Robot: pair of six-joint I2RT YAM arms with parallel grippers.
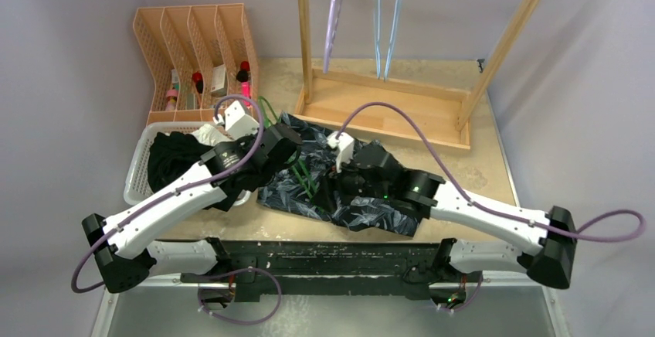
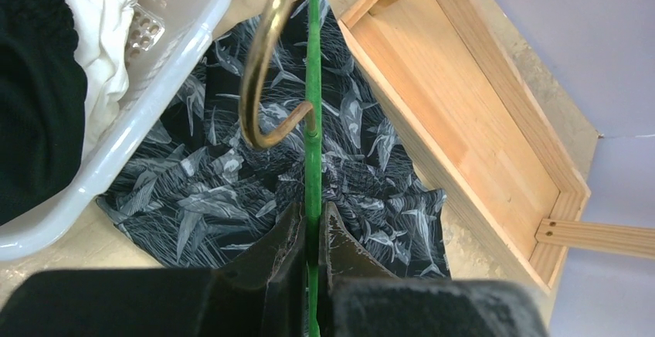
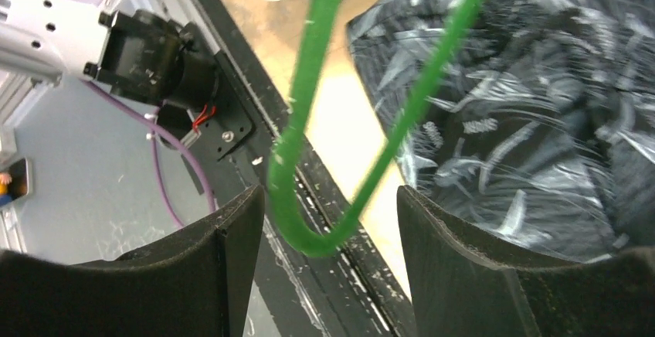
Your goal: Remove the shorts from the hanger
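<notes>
My left gripper is shut on the green hanger (image 2: 313,82), whose brass hook (image 2: 255,82) rises above it. The patterned dark shorts (image 2: 193,190) lie on the table below, flattened out. My right gripper is open, with the lower bend of the hanger (image 3: 301,229) between or just above its fingers; whether they touch cannot be told. In the top view the right arm covers the hanger's lower end.
A white basket (image 1: 137,167) with dark and white cloth stands left, an organiser (image 1: 162,20) behind it. A wooden rack (image 1: 463,136) with hanging hangers stands at the back. Bare table shows at the right.
</notes>
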